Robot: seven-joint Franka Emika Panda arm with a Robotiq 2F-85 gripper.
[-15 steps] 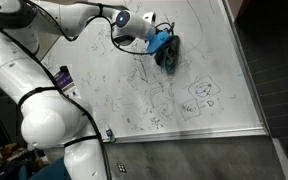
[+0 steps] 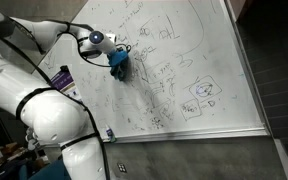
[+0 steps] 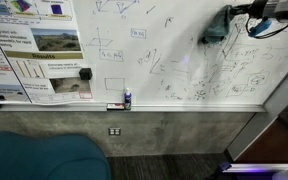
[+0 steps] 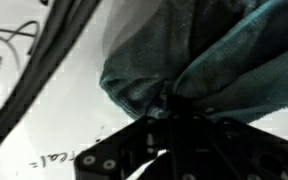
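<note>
A dark green cloth (image 4: 224, 65) fills much of the wrist view, bunched up at the fingertips. My gripper is shut on it, with folds gathered where the fingers meet. In exterior view 1 the cloth (image 2: 120, 72) lies against the upper left part of the whiteboard (image 2: 209, 60), below the blue part of my gripper (image 2: 117, 58). Exterior view 2 shows the cloth (image 3: 218, 25) hanging at the board's upper right. Black handwriting and sketches cover much of the board.
A spray bottle (image 3: 127, 98) and an eraser (image 3: 115, 106) stand on the ledge (image 3: 184, 108) under the board. Posters (image 3: 44, 50) and a small black block (image 3: 85, 73) are on the board's left side. A teal chair (image 3: 44, 150) stands in front.
In exterior view 1 my gripper and the cloth have moved left across the whiteboard, and somewhat down. The cloth has stayed in the gripper.
</note>
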